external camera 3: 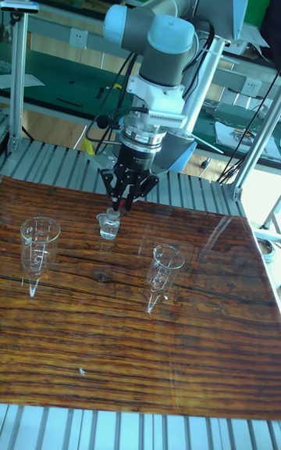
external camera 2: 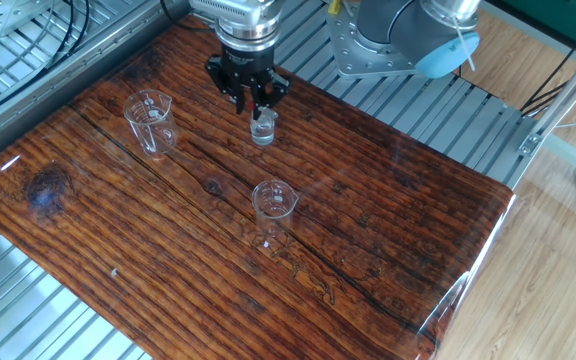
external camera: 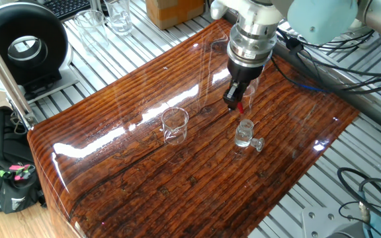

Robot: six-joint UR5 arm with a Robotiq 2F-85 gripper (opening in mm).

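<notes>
A small clear glass bottle (external camera: 243, 135) holding clear liquid stands upright on the glossy wooden table. Its small glass stopper (external camera: 258, 144) lies beside it. My black gripper (external camera: 234, 104) points down near the bottle, above the table; in the second exterior view the gripper (external camera 2: 248, 104) overlaps the area just behind the bottle (external camera 2: 262, 132). A red bit shows at its fingertips, and whether these are apart is too small to judge. No object is visibly held. One empty glass beaker (external camera 2: 274, 203) stands mid-table, and another beaker (external camera 2: 151, 124) stands farther along.
The wooden table (external camera 3: 125, 350) has wide bare areas around the glassware. Off the table, more glass beakers (external camera: 90, 30) and a cardboard box (external camera: 174, 12) sit on the slatted metal surface. Black cables (external camera: 349, 76) run along the rail near the arm.
</notes>
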